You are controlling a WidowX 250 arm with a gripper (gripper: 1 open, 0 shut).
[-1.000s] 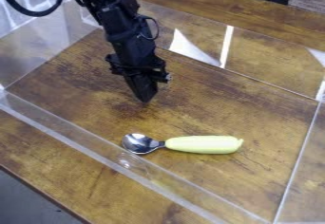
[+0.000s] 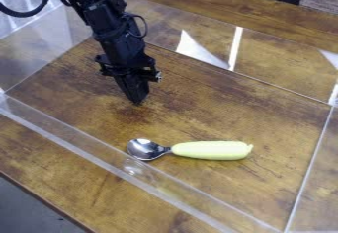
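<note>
My black gripper [image 2: 132,91] hangs low over the wooden surface in the upper left part of the enclosure, its fingers pointing down and seemingly shut, with nothing visible between them. In front of it, toward the lower middle, lies a metal spoon [image 2: 146,149] with a pale yellow-green elongated handle. The spoon is apart from my gripper.
Clear plastic walls [image 2: 79,142] border the wooden floor [image 2: 251,109] on the sides. White patches of reflected light show on the clear wall along the back edge. The middle and right of the floor are clear.
My gripper and arm have shifted a little to the left. The spoon has not moved.
</note>
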